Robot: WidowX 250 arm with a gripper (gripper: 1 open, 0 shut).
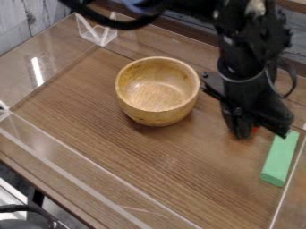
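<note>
My black gripper (pixel 248 122) is lowered at the right of the camera view, over a small red object (pixel 255 131) that is mostly hidden behind it. Whether its fingers are open or shut, or hold anything, I cannot tell. A wooden bowl (pixel 156 89) sits left of the gripper, apart from it. A pale green block (pixel 278 161) lies at the right edge of the table, below and right of the gripper.
The wooden table (pixel 131 170) is clear across the left and front. A clear plastic object (pixel 98 27) lies at the back left by the table's edge. My arm covers much of the back right.
</note>
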